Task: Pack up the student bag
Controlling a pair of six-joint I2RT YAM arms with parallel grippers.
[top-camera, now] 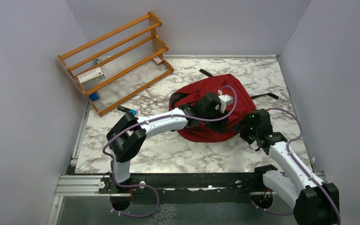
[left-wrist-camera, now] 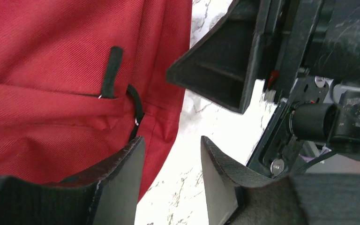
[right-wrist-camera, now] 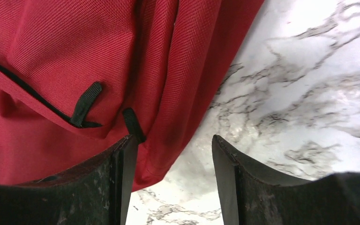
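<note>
A red fabric bag (top-camera: pixel 201 133) lies rumpled on the marble table, with black zipper pulls (left-wrist-camera: pixel 111 72) (right-wrist-camera: pixel 86 105) near its lower right edge. My left gripper (top-camera: pixel 220 125) is over that lower part of the bag, fingers apart with nothing between them (left-wrist-camera: pixel 168 164). My right gripper (top-camera: pixel 239 125) hovers at the bag's right edge, also open, with only bag edge and table below its fingers (right-wrist-camera: pixel 173 168). In the left wrist view, part of the right gripper shows close beside the left one.
A wooden rack (top-camera: pixel 117 77) with boxes stands at the back left. A black and blue item (top-camera: pixel 126 110) lies before it, partly beside small items hidden by my left arm. The table's front strip is clear; walls bound the sides and back.
</note>
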